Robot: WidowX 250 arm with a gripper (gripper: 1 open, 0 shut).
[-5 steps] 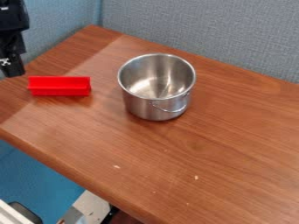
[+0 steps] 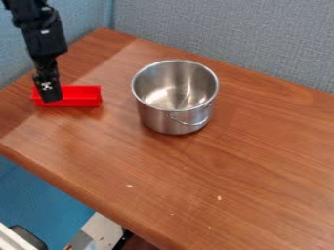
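A red block (image 2: 81, 96) lies flat on the wooden table at the left. My black gripper (image 2: 50, 90) reaches down from the top left over the left part of that block, its open fingertips low at the block. Whether both fingers straddle it is hard to tell. A steel pot (image 2: 175, 109) with a wire handle stands upright to the right of the block, apart from it.
The wooden table (image 2: 241, 176) is clear to the right and front. Grey padded walls (image 2: 235, 34) border the back. Beyond the front left edge are a blue surface and some white hardware (image 2: 98, 231).
My gripper has moved right from the left edge and down onto the left part of the red block. The block and pot look unmoved.
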